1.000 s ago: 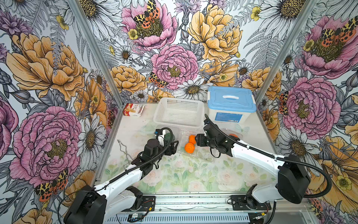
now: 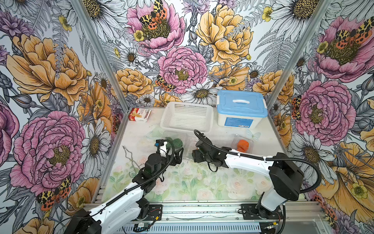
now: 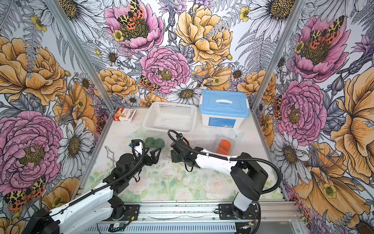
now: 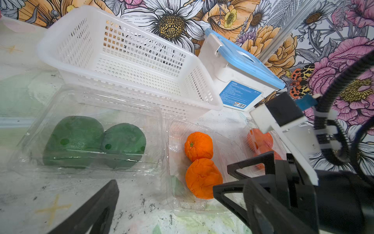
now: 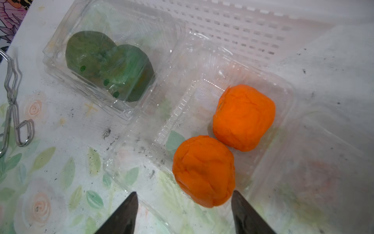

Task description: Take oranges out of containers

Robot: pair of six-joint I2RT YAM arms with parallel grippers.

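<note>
Two oranges, the nearer (image 5: 203, 169) and the farther (image 5: 243, 116), lie in a clear middle container (image 5: 183, 93). My right gripper is open just above the nearer one, nothing between its fingers; in both top views its arm covers much of that container. More orange fruit (image 3: 223, 144) sits in a right-hand clear container (image 2: 250, 141). My left gripper (image 2: 178, 155) stands open by the left clear container (image 4: 85, 168), which holds green objects (image 4: 123, 142); in the left wrist view the right gripper reaches beside the middle container.
Behind stand a white basket (image 2: 187, 128) and a blue-lidded box (image 2: 241, 99). A small red-and-white carton (image 2: 139, 114) is at back left, metal tongs (image 5: 12, 105) at left. The front of the table is mostly clear.
Over the last second my right gripper has moved left over the middle container, covering its oranges in the top left view. The left arm has shifted slightly left.
</note>
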